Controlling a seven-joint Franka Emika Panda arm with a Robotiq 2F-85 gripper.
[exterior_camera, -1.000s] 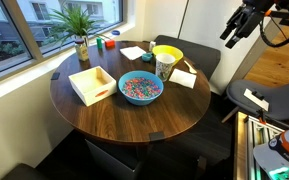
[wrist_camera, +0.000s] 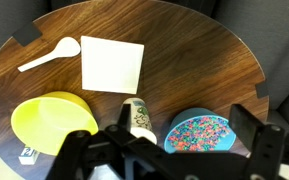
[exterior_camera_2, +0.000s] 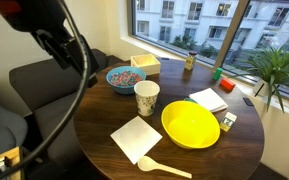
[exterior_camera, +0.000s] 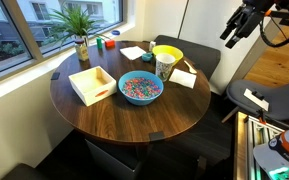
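My gripper hangs high over the round wooden table, with its two dark fingers wide apart and nothing between them. Below, the wrist view has a patterned white cup (wrist_camera: 140,113), partly covered by the gripper's body. To its right is a blue bowl (wrist_camera: 168,128) of small pink and multicoloured pieces. A yellow bowl (wrist_camera: 52,108) lies on the left. Beyond the cup are a square white napkin (wrist_camera: 111,65) and a pale spoon (wrist_camera: 49,54). In the first exterior view the gripper (exterior_camera: 227,39) is at upper right, clear of everything.
A cream open box (exterior_camera: 92,86) stands near the table's window side. Toward the far edge are a potted plant (exterior_camera: 77,22), a green item (exterior_camera: 100,43) and a red item (exterior_camera: 109,43). The table's near left part (exterior_camera: 94,120) is bare.
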